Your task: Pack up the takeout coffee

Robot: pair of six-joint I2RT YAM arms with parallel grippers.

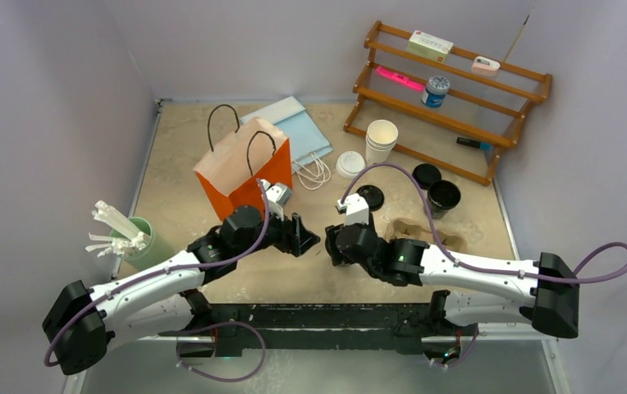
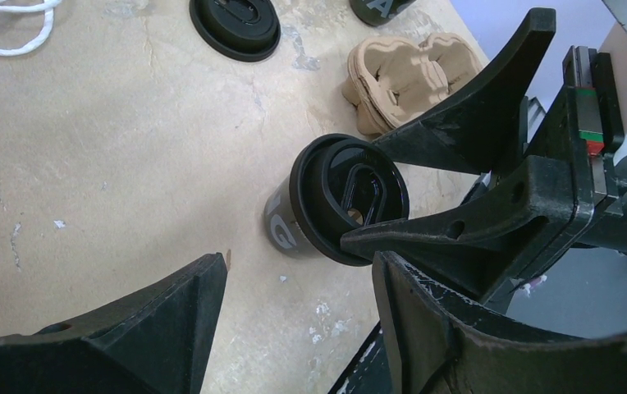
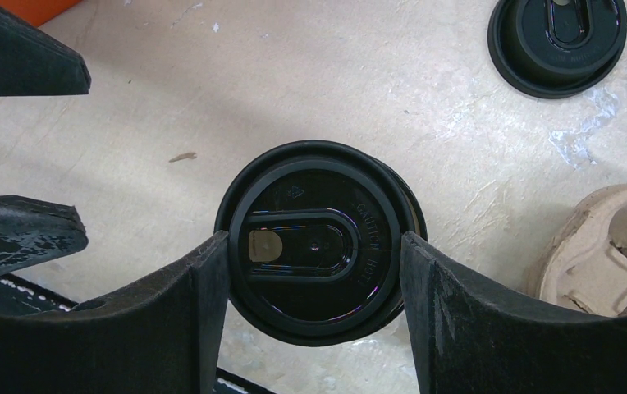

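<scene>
A black printed cup [image 2: 281, 222] stands near the table's front, topped by a black lid [image 3: 314, 197]. My right gripper is shut on the lid, its fingertips at either side of the rim. In the left wrist view the lid looks slightly tilted on the cup; whether it is seated I cannot tell. My left gripper stands open just left of the cup, empty. An orange paper bag [image 1: 244, 180] stands behind it. A cardboard carrier [image 3: 573, 238] lies right of the cup, with a spare black lid [image 3: 556, 41] behind.
Stacked white cups [image 1: 381, 135], a white lid [image 1: 350, 162] and black cups [image 1: 443, 197] stand at the back right, below a wooden rack [image 1: 433, 115]. Blue folded bags [image 1: 302, 131] lie at the back. A green straw holder [image 1: 150, 250] is at left.
</scene>
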